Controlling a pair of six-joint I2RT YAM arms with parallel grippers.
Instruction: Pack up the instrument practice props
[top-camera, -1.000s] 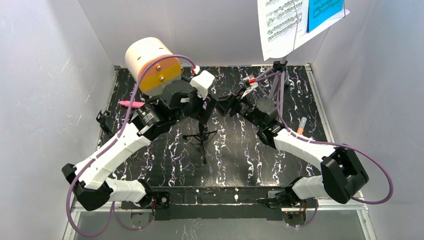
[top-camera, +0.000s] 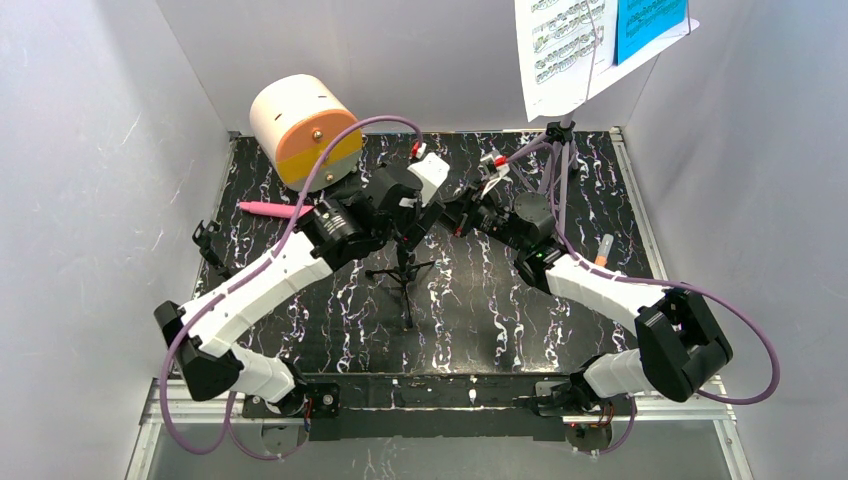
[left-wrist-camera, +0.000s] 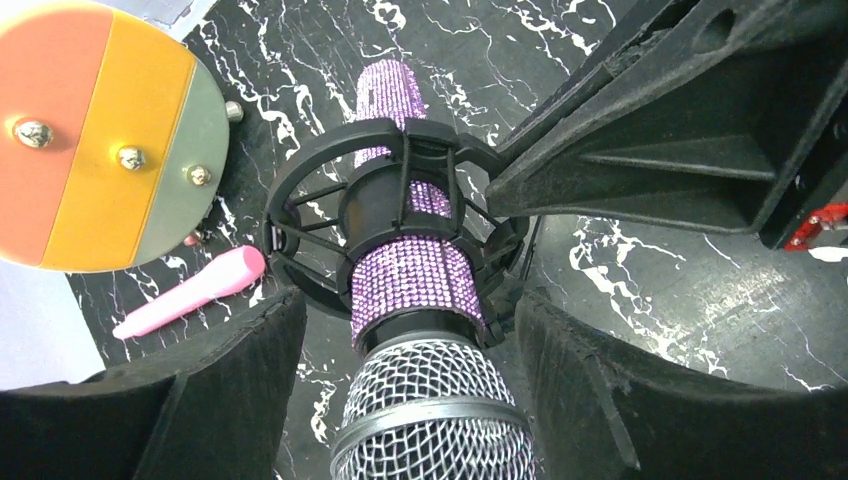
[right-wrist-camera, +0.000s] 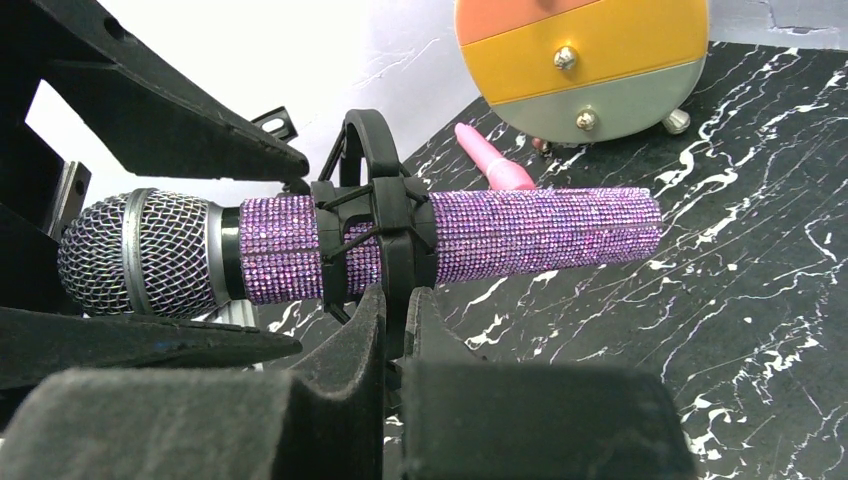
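Observation:
A purple rhinestone microphone (left-wrist-camera: 415, 275) with a silver mesh head (right-wrist-camera: 150, 250) sits in a black ring-shaped shock mount (right-wrist-camera: 375, 150), above a small black tripod stand (top-camera: 405, 275). On the mount's ring my right gripper is shut; its fingers also come in from the right in the left wrist view. My left gripper stands part open, its fingers (left-wrist-camera: 270, 350) on either side of the microphone near the head. The right wrist view shows gaps between these fingers and the microphone. From above, the arms hide the microphone.
A drum-like cylinder with a coloured face (top-camera: 310, 130) and a pink stick (top-camera: 270, 209) lie at the back left. A music stand with sheets (top-camera: 565, 60) rises at the back right. An orange-and-clear item (top-camera: 604, 250) lies right; a black clip-like item (top-camera: 207, 245) stands left.
My left arm and gripper have shifted a little to the right in the top view. The right arm has moved slightly.

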